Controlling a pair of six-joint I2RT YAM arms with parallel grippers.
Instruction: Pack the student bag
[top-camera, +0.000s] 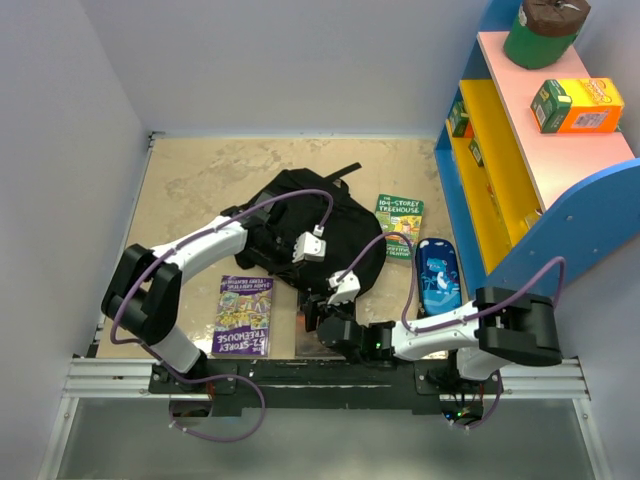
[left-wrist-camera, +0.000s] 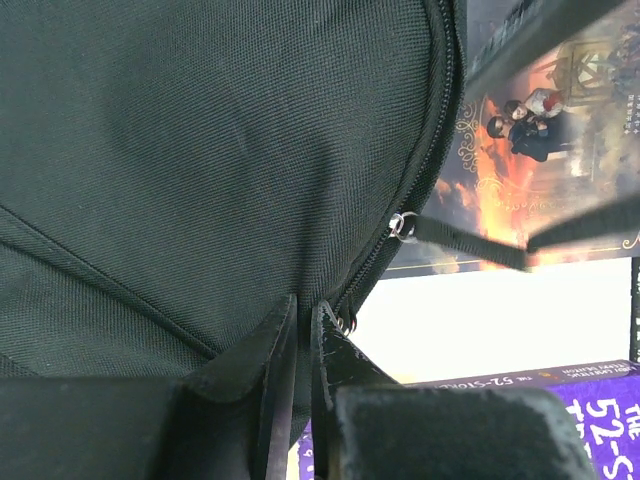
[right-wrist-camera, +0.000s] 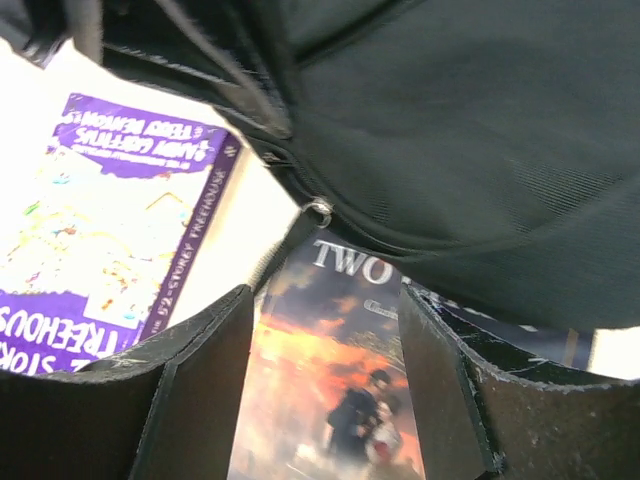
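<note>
A black backpack (top-camera: 335, 230) lies on the floor; my left gripper is shut on its fabric at the zipped edge, where metal zipper pullers (left-wrist-camera: 398, 225) show. My right gripper stands open just below the bag's lower edge, over a dark book (right-wrist-camera: 320, 380) with a fiery cover, partly under the bag; a zipper pull strap (right-wrist-camera: 287, 245) hangs between the fingers' view. A purple 52-Storey Treehouse book (top-camera: 242, 320) lies front left, a green 104-Storey Treehouse book (top-camera: 400, 220) right of the bag, a blue pencil case (top-camera: 438, 280) beside the shelf.
A blue shelf unit (top-camera: 560, 240) with yellow and pink levels holding boxes stands at the right. Walls enclose the left and back. The board is clear at the back left.
</note>
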